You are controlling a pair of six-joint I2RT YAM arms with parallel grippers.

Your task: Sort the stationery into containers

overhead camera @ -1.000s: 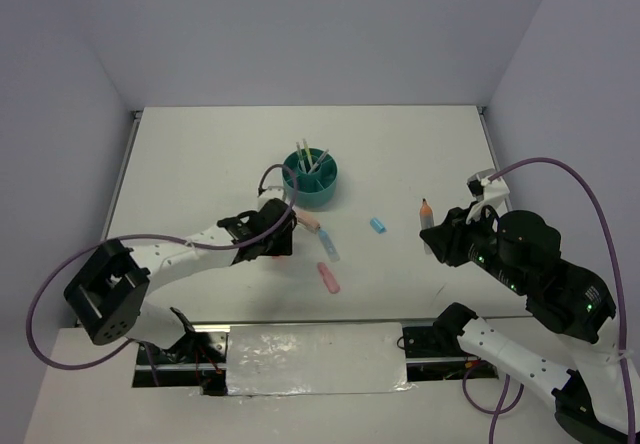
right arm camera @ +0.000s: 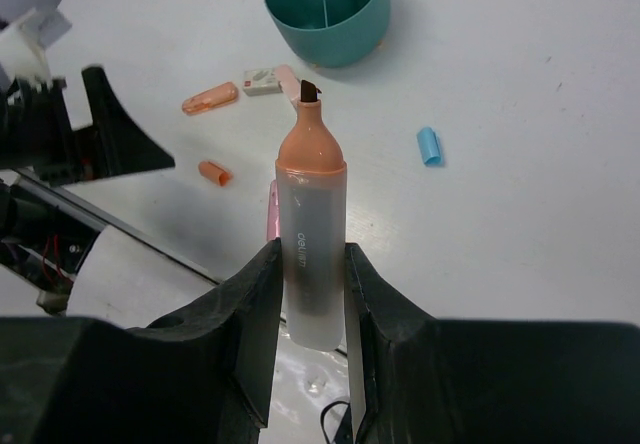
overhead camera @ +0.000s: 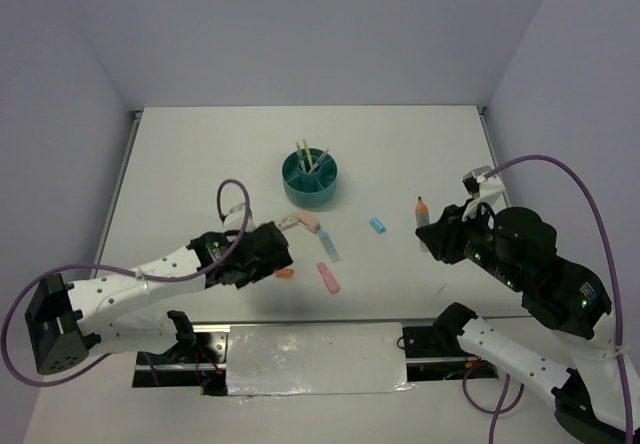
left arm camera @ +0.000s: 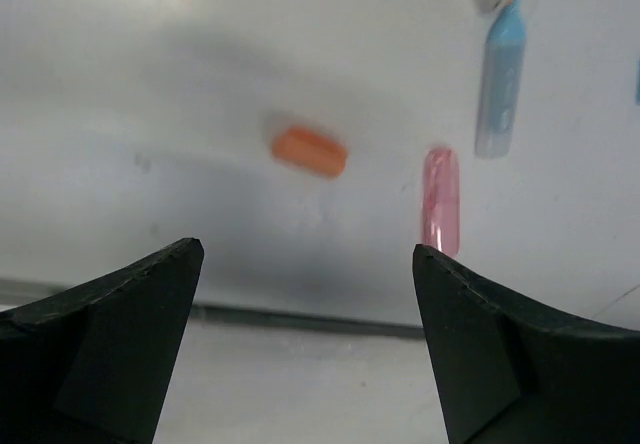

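Note:
My right gripper [overhead camera: 440, 236] is shut on an uncapped orange marker [right arm camera: 312, 224], held upright above the table with its dark tip pointing up. Open and empty, my left gripper is above the table's left part. An orange cap [left arm camera: 310, 151] lies below and ahead of its fingers, apart from them. To its right rest a pink marker [left arm camera: 441, 201] and a blue marker [left arm camera: 502, 79]. A small blue cap [overhead camera: 377, 225] lies farther right. The round teal organizer [overhead camera: 310, 196] stands at the back middle with several pens in it.
Left of centre, an orange item [right arm camera: 210, 99] and a small pale block [right arm camera: 262, 81] lie close together; the left arm partly covers this area from above. The table's right side and back corners are clear. A silvery sheet [overhead camera: 315, 359] is at the front edge.
The left gripper has swung left and a little toward the front edge, its blurred outline suggesting fast motion. The right gripper with the orange marker has barely moved, slightly left. Table items stay put, except the orange cap, which has shifted slightly toward the front.

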